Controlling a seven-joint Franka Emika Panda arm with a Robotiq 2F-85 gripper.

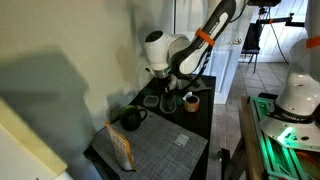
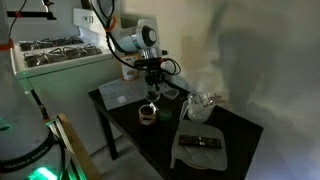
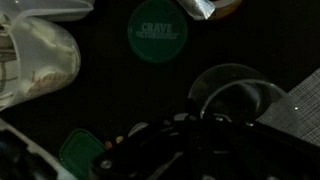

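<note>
A clear cup [image 3: 232, 85] fills the right middle of the wrist view, its round rim reaching in between the dark fingertips. My gripper is shut on that rim. In exterior view 1 the cup [image 1: 168, 103] shows below the white arm, close over the dark counter, and the gripper [image 1: 167, 86] is small and dark there. Exterior view 2 has the cup [image 2: 152, 97] under the gripper [image 2: 153, 80], behind a brown-lidded jar [image 2: 147, 115]. Whether the cup's base touches the counter I cannot tell.
A green lid [image 3: 157, 33] lies beyond the cup, with a translucent container [image 3: 45, 60] to its left. A dark green mug [image 1: 133, 118] and an orange-and-white packet [image 1: 121, 150] stand on the grey mat [image 1: 165, 150]. Another mat [image 2: 215, 155] bears dark items.
</note>
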